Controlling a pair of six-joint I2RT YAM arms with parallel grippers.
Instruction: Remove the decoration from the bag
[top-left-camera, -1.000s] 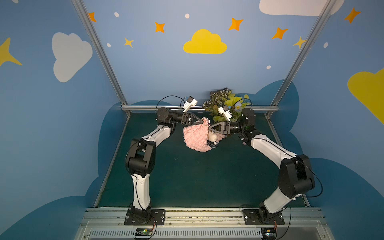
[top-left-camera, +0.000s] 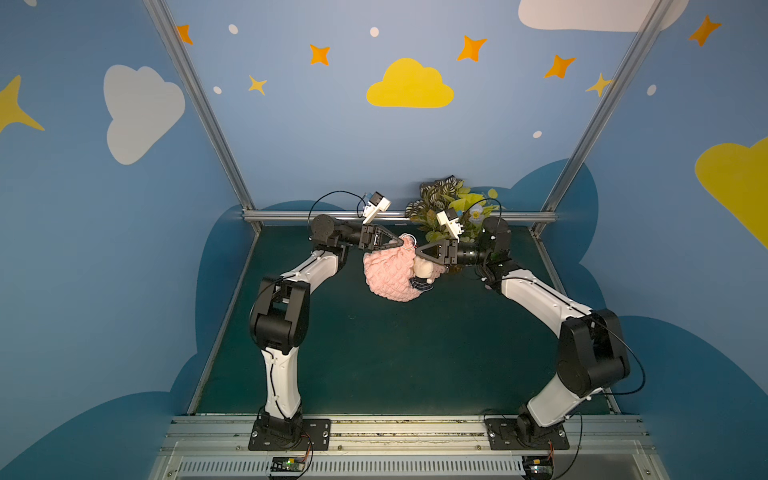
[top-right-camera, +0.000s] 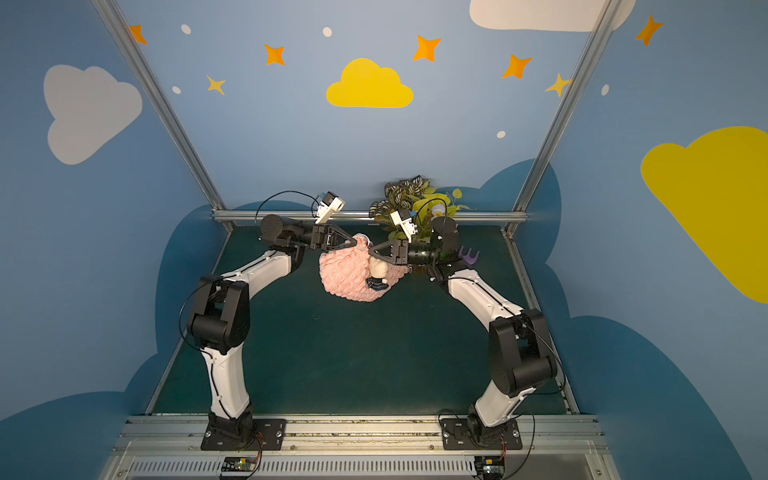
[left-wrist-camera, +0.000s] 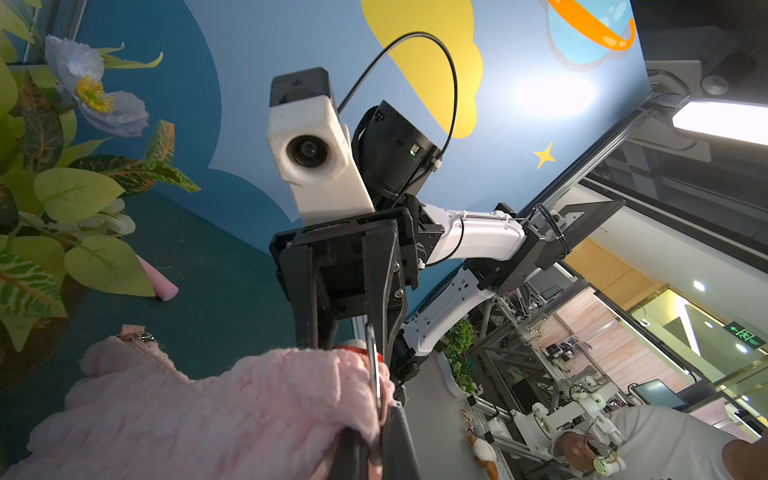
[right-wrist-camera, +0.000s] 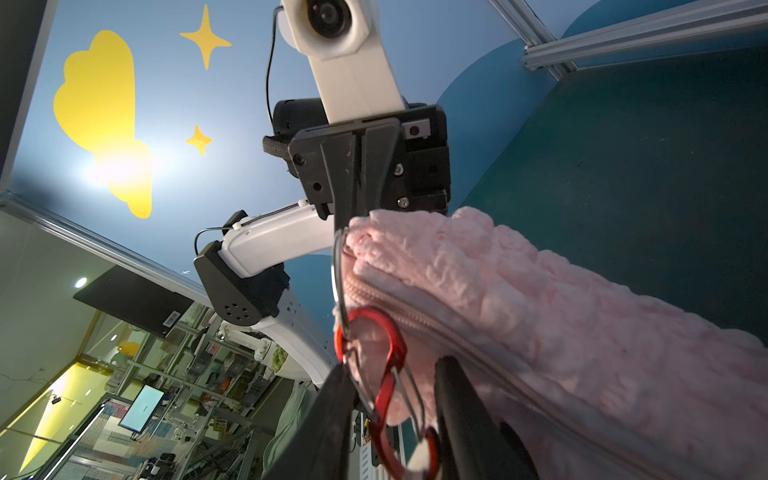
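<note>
The fluffy pink bag (top-left-camera: 389, 274) is raised at its top corner, between my two grippers. A thin metal ring (right-wrist-camera: 339, 280) at that corner passes between the tips of my left gripper, which is shut on it. From the ring hangs a red carabiner (right-wrist-camera: 392, 336). The decoration, a small doll (top-right-camera: 377, 268) with a cream head and dark clothes, lies against the bag's right side, partly covered by my right arm. My right gripper is part open, its fingers (right-wrist-camera: 472, 424) on either side of the carabiner; a firm hold does not show.
Behind the bag stands a leafy plant (top-left-camera: 440, 200) with pale flowers, close to my right wrist. A small purple fork-like thing (top-right-camera: 469, 256) lies beyond the right arm. The front of the green table (top-left-camera: 400, 360) is clear.
Both grippers and the bag have shifted slightly to the left together. The doll has swung a little beneath my right gripper.
</note>
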